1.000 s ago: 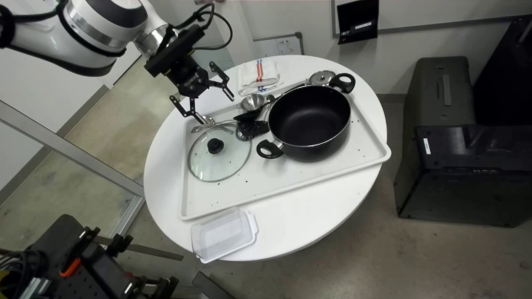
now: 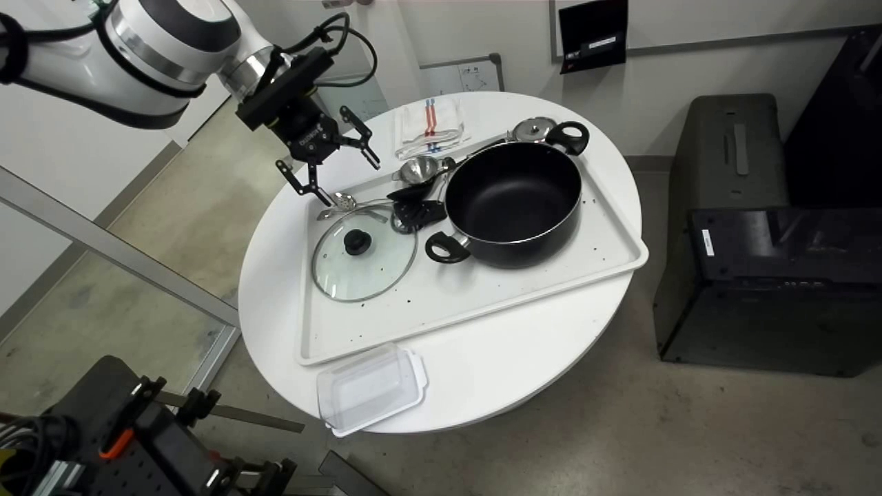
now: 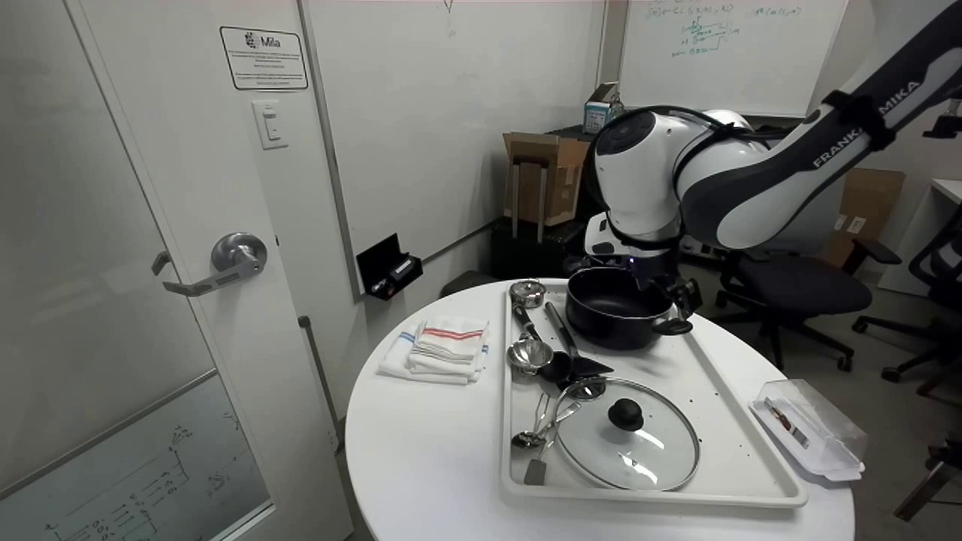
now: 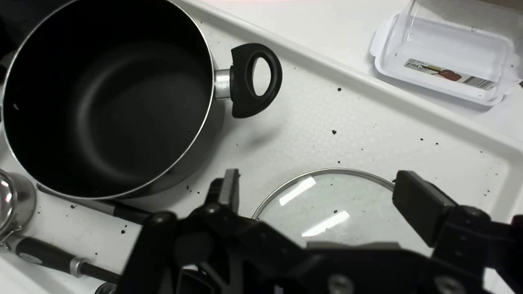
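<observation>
My gripper (image 2: 351,180) stands open in the air, nothing between its fingers. In the wrist view its two finger pads (image 4: 229,190) are wide apart, with part of the glass lid (image 4: 323,206) seen beyond them. The round lid (image 2: 343,269) with its black knob (image 2: 357,241) lies flat on the white tray (image 2: 496,295). Right of the lid in exterior view 1 stands an uncovered black pot (image 2: 517,194), empty inside. One of its loop handles (image 4: 256,81) shows clearly in the wrist view; the knob is hidden there behind the gripper.
Several utensils, among them a metal strainer (image 3: 530,355) and a black spatula (image 3: 584,364), lie along one side of the tray. A folded towel (image 3: 437,350) and a clear plastic container (image 2: 372,387) rest on the table outside it. The tray's front strip is clear.
The gripper has shifted slightly left and down in exterior view 1 and remains open. Lid, pot and utensils have stayed in place.
</observation>
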